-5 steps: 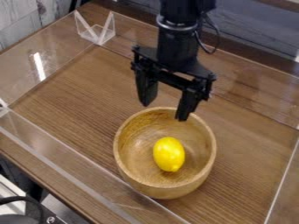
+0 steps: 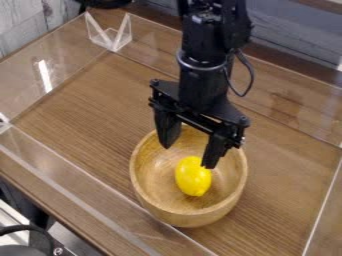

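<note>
My black gripper [image 2: 201,130] reaches down from the top centre with its fingers spread open over the back of a tan bowl [image 2: 158,200]. A yellow oval object [image 2: 194,177] lies inside the bowl, a little right of its middle, just below the fingertips. I see nothing held between the fingers.
The bowl stands on a wooden table [image 2: 80,120], which is clear to the left and right of it. A small clear plastic piece [image 2: 110,30] is at the back left. A dark cable shows at the lower left corner.
My gripper has moved toward the front and lower, closer to the yellow object. The bowl and the yellow object appear to be in about the same place.
</note>
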